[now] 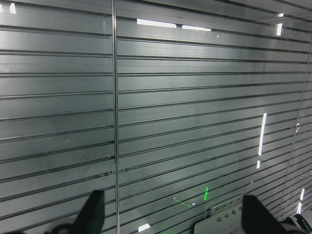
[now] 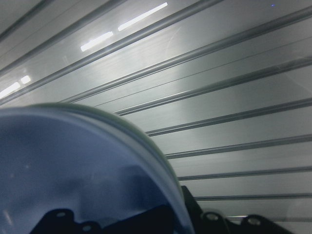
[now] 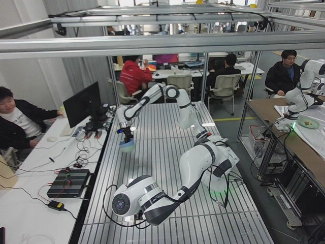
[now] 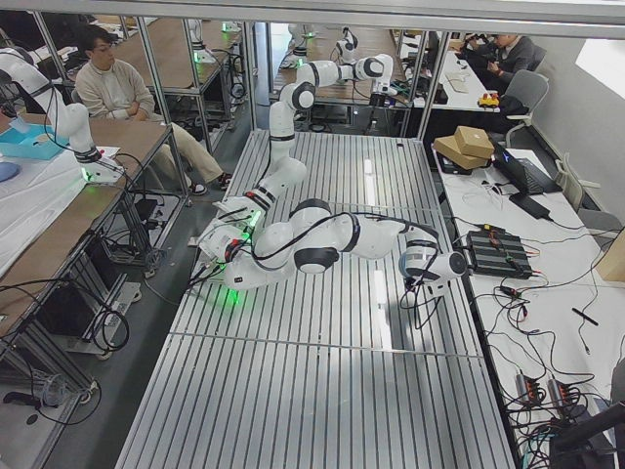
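A bowl (image 3: 127,146), blue inside and pale green outside, hangs above the slatted metal table (image 3: 167,229) at the far arm's end. My right gripper (image 3: 128,137) is shut on its rim; in the right wrist view the bowl's blue interior (image 2: 63,161) fills the lower left, black finger parts at its edge. My left gripper points down over bare slats, its two dark, blurred fingertips wide apart at the bottom of the left wrist view with nothing between them.
A white desk (image 3: 30,213) with monitor (image 3: 81,104), black boxes and cables runs along the left in the camera left view, with a seated person beside it. Another robot's bench (image 3: 266,112) stands on the right. Much of the tabletop is bare.
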